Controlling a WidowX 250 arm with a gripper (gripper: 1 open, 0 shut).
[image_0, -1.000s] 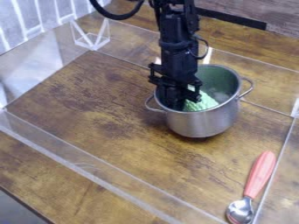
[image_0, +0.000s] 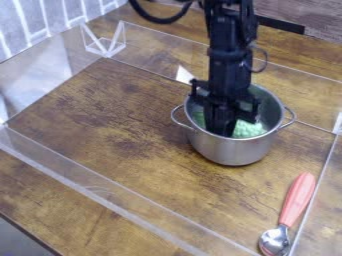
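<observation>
A steel pot (image_0: 234, 147) with two side handles stands on the wooden table, right of centre. My black gripper (image_0: 221, 118) reaches down into it, its tips low inside and mostly hidden. A pale green, ridged item (image_0: 249, 129) lies in the pot beside the gripper. The gripper looks shut; whether anything is between its fingers is hidden.
A pink-handled scoop (image_0: 295, 200) lies at the lower right, apart from the pot. Clear plastic walls (image_0: 120, 220) border the work area. The left and middle of the wooden table (image_0: 107, 130) are bare.
The pot sits slightly lower in view than a second ago. My gripper has shifted with it and is now more central, covering more of the green item than about a second ago.
</observation>
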